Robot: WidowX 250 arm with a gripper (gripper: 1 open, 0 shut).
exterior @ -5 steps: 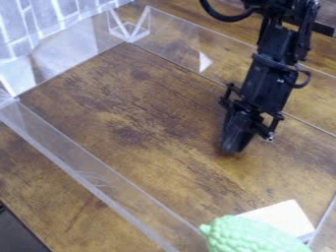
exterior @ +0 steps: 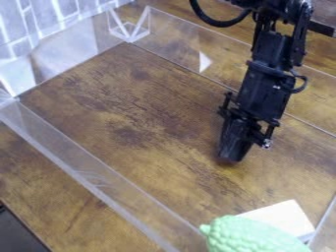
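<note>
The black robot arm (exterior: 269,74) reaches down from the top right to the wooden surface (exterior: 118,118). Its gripper (exterior: 234,153) is low over the wood, right of the middle of the view, and looks shut, with nothing visible between its fingers.
A pale green bumpy object (exterior: 250,234) and a white block (exterior: 286,215) lie at the bottom right. Clear plastic walls (exterior: 79,182) edge the wooden area. A white gridded cloth or panel (exterior: 39,25) is at the top left. The middle of the wood is clear.
The arm and gripper have shifted very slightly to the left; nothing else has visibly changed.
</note>
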